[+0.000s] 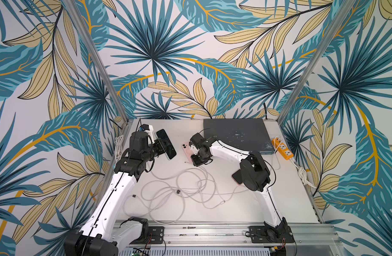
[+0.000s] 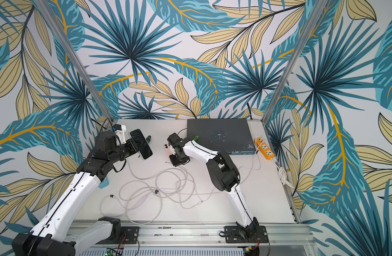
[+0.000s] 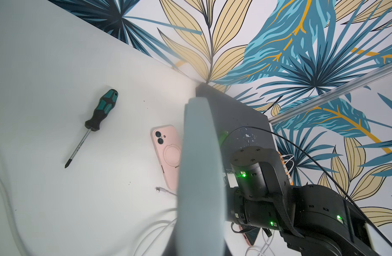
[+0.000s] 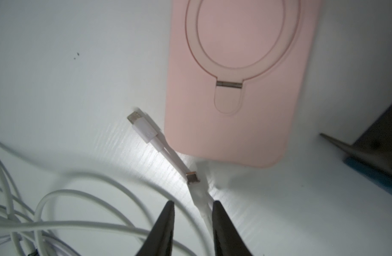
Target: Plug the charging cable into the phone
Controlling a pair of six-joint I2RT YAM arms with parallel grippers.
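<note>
A dark phone (image 1: 167,147) is raised above the left of the table, with my left gripper (image 1: 160,148) shut on it. In the left wrist view this phone (image 3: 200,170) is a blurred pale strip that hides the fingers. Near the table's middle, a pink phone (image 4: 234,123) lies back up. Beside its lower end rests a white cable plug (image 4: 144,128). A second white connector (image 4: 192,177) extends from between the fingertips of my right gripper, which is part open with visible gaps. Whether the fingers touch that connector cannot be told.
Loose white cable coils (image 1: 183,187) cover the front middle of the table. A green-black screwdriver (image 3: 103,108) lies left of the pink phone. A dark flat box (image 1: 238,134) fills the back right, with an orange power strip (image 1: 282,149) beside it. Another phone (image 1: 237,176) lies near the right arm.
</note>
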